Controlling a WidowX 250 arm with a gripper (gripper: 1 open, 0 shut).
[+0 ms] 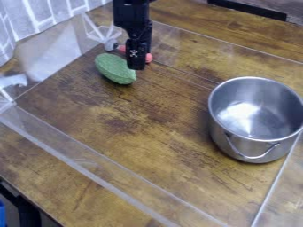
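A green oblong vegetable (pixel 115 69) lies on the wooden table at the upper left. Just behind and to its right, the black gripper (pixel 135 55) hangs in the air, apart from it. A small red object (pixel 147 53) shows partly behind the gripper. Whether the fingers are open or shut is not clear at this size.
A steel pot (pixel 251 119) with a handle stands at the right. Clear plastic edges (pixel 83 161) run around the work area. The middle and front of the wooden table (pixel 130 129) are bare.
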